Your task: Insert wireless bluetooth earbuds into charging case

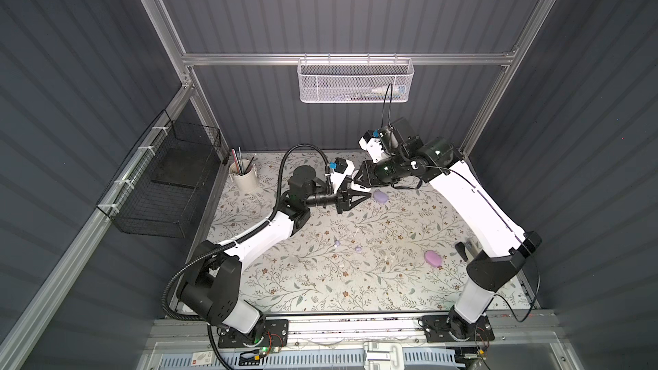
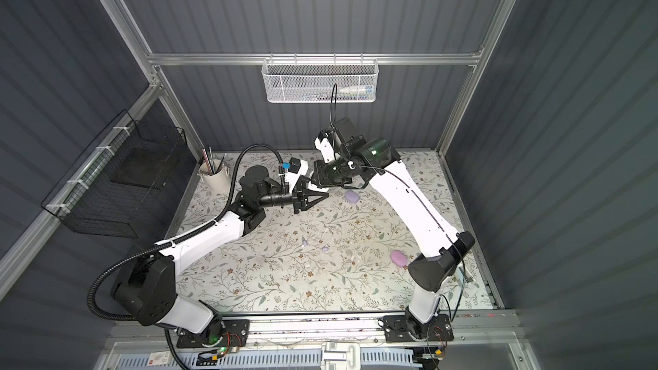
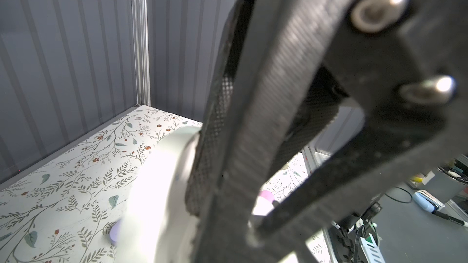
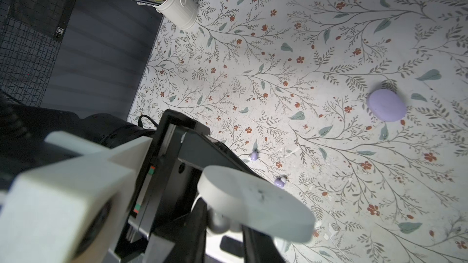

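A white charging case (image 4: 256, 204) is raised above the table, with my left gripper (image 1: 353, 193) shut on it. Close up in the left wrist view, the white case (image 3: 156, 199) sits against the dark finger pad (image 3: 212, 165). My right gripper reaches in at the case from the right, its dark fingers (image 4: 192, 233) apart. Between them show a grey rounded piece (image 4: 218, 221) and a white part with a black oval (image 4: 231, 246), perhaps an earbud. Whether the fingers touch these cannot be told. The case's inside is largely hidden.
On the table lie two small purple earbuds (image 4: 254, 155), a purple case (image 4: 386, 105) and a pink case (image 1: 432, 258). A pencil cup (image 1: 244, 176) stands at the back left. The front middle of the table is mostly clear.
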